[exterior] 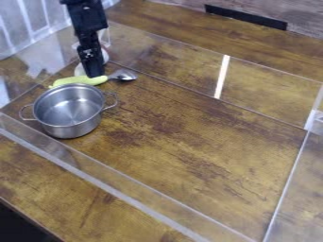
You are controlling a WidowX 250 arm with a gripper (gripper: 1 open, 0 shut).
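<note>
My open gripper [90, 66] hangs low at the upper left of the camera view, over a pale plush-like object [104, 59] that it largely hides. Just below it lies a yellow-green elongated item [71, 81], with a shiny metal spoon-like piece [123, 77] to its right. A steel pot [68, 123] with two handles stands in front of these.
Clear panels border the wooden table [202, 142], whose middle and right are bare. A dark strip [246, 13] lies at the back edge. A thin white strip shows on the far panel.
</note>
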